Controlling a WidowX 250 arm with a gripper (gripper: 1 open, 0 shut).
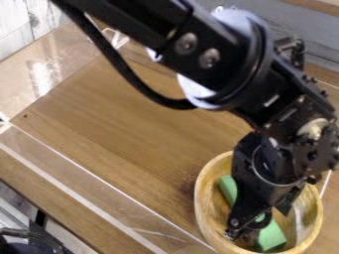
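A light wooden bowl (209,203) sits at the lower right of the camera view. Inside it lie a green object (271,237) and a pale, whitish item at the right. My black gripper (259,220) reaches down into the bowl over the green object, its fingers open. The gripper body hides much of the bowl's contents, and it is unclear whether either finger touches the green object.
The wooden tabletop (119,119) is clear to the left of the bowl, with clear strips along its edges. A dark cable hangs from the arm above it. A pale wall stands at the back.
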